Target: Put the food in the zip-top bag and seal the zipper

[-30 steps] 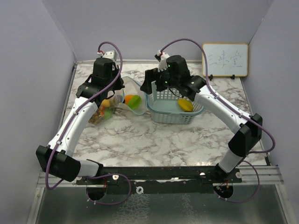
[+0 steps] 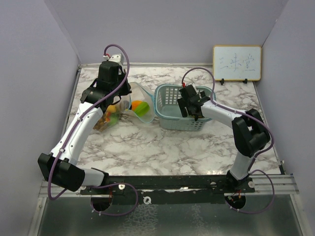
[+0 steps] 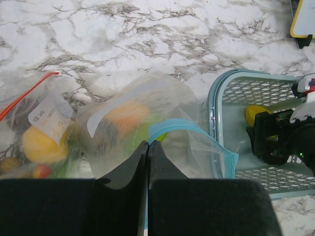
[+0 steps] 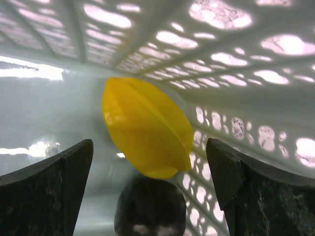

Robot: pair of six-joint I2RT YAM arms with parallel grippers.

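The clear zip top bag with a blue zipper edge (image 3: 184, 124) lies left of the basket, its mouth spread toward it. Orange (image 2: 136, 104) and green (image 2: 141, 109) pieces of food, plus a dark one, are inside. My left gripper is shut on the bag's blue edge. Down inside the basket, my right gripper stands open, nothing gripped. A yellow food piece (image 4: 145, 125) rests between and beyond its fingers, close to the basket wall. Beside it sits a dark round food piece (image 4: 150, 209). From above, my right arm mostly covers both.
The grey-green basket (image 2: 179, 124) has perforated walls around the right gripper. A filled bag with a red zipper (image 3: 29, 96) lies at far left. A whiteboard (image 2: 237, 62) stands at the back right. Marble table in front is clear.
My right gripper has moved from the bag's mouth rightward and down into the basket, over the yellow food. The left arm and bag have stayed nearly still.
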